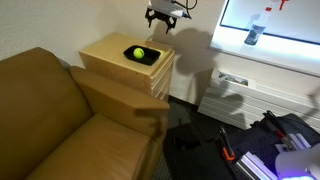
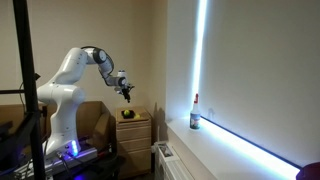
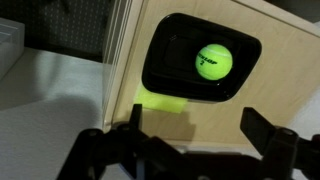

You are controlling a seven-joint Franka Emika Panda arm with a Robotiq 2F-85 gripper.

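Observation:
A yellow-green tennis ball [image 3: 213, 62] rests in a black tray [image 3: 168, 84] on the wooden cabinet top [image 1: 100, 48]. In exterior view 1 the ball [image 1: 139, 53] sits in the middle part of the tray. My gripper is open and empty, its dark fingers spread wide at the bottom of the wrist view. It hangs in the air above the cabinet, clear of the ball and tray; exterior view 1 shows the gripper [image 1: 160, 26] higher than the tray. A yellow-green slip [image 3: 160, 101] lies at the tray's edge.
A brown sofa [image 1: 60, 120] stands in front of the cabinet. To the right are a white radiator-like unit [image 1: 245, 100] and a window sill with a bottle [image 1: 257, 28]. Bare cabinet top surrounds the tray.

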